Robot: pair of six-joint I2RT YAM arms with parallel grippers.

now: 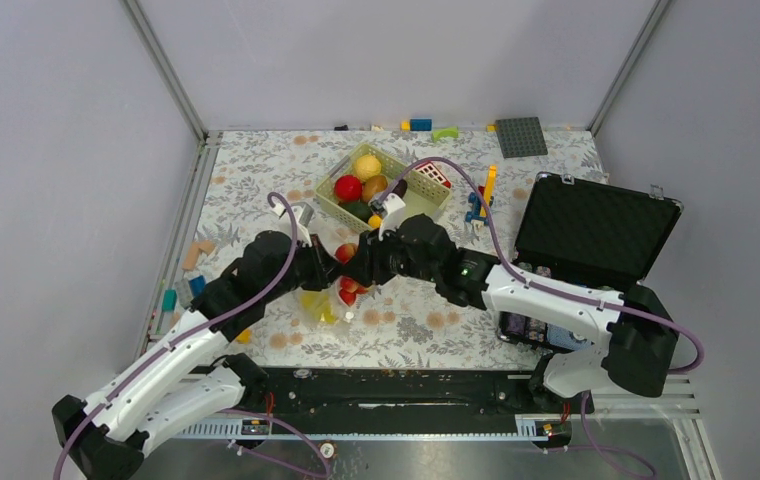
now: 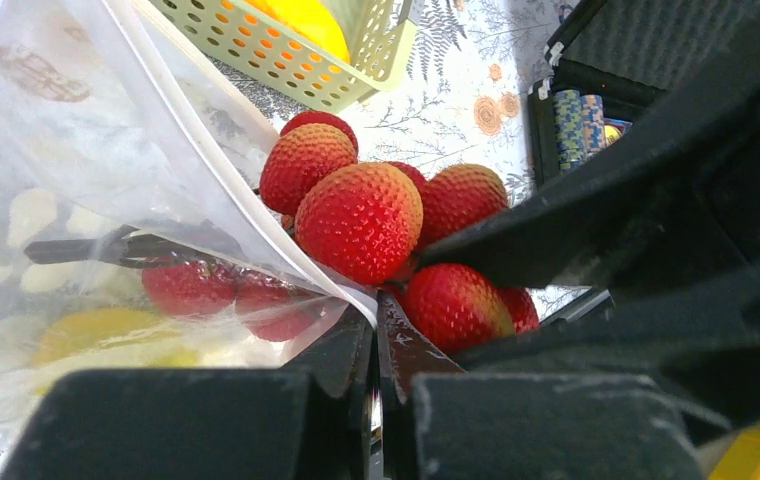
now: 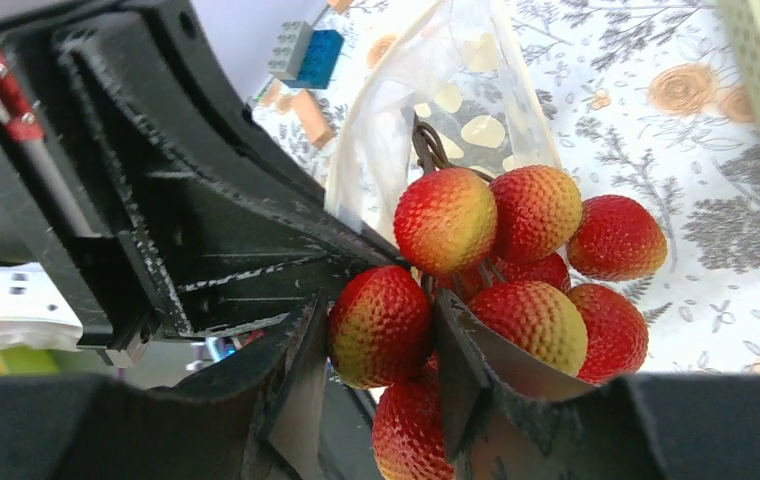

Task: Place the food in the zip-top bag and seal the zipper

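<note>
A translucent zip top bag [image 2: 76, 170] hangs with its white zipper edge pinched in my shut left gripper. Red lychees [image 2: 356, 220] bunch at the bag's mouth; others and something yellow show through its plastic. In the right wrist view, my right gripper is part closed around a lychee [image 3: 379, 320] in the cluster, its fingers on either side; whether it grips firmly I cannot tell.
A green basket [image 1: 421, 200] of mixed toy fruit and vegetables stands behind both grippers. An open black case [image 1: 586, 230] is at the right, small blocks [image 1: 196, 285] at the left edge.
</note>
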